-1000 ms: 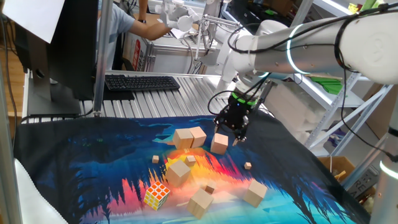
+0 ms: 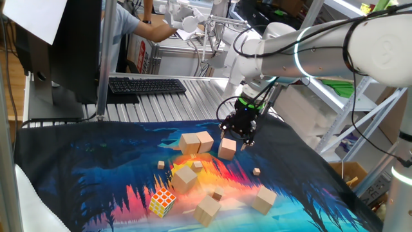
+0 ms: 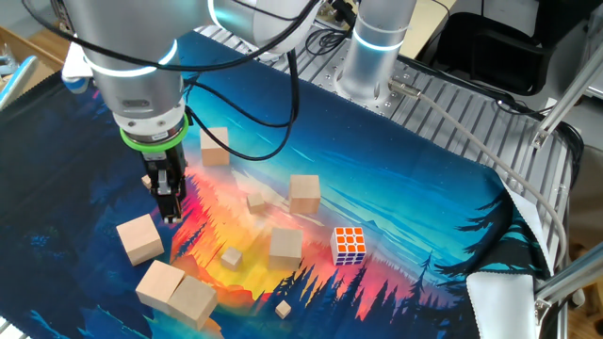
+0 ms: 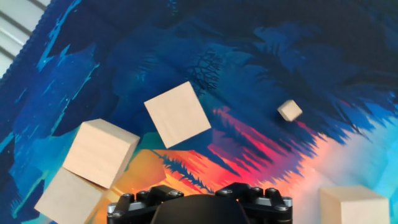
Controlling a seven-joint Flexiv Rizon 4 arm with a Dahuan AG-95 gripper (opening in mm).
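My gripper (image 2: 234,140) hangs pointing down over the far part of the mat, its fingers spread and nothing visible between them. Close by is a large plain wooden cube (image 2: 226,149); in the wrist view that cube (image 4: 178,115) lies ahead of the fingers (image 4: 262,202), apart from them. Two more large cubes (image 2: 188,143) sit side by side to its left. A small wooden cube (image 4: 290,111) lies off to the right in the wrist view. Toward the near side stands a Rubik's cube (image 2: 162,202) with an orange-and-white top.
Other large blocks (image 2: 263,200) and small blocks (image 2: 160,165) are scattered over the colourful mat (image 2: 96,174). A keyboard (image 2: 147,86) and a monitor (image 2: 67,51) stand beyond its far left edge. The mat's dark left side is clear.
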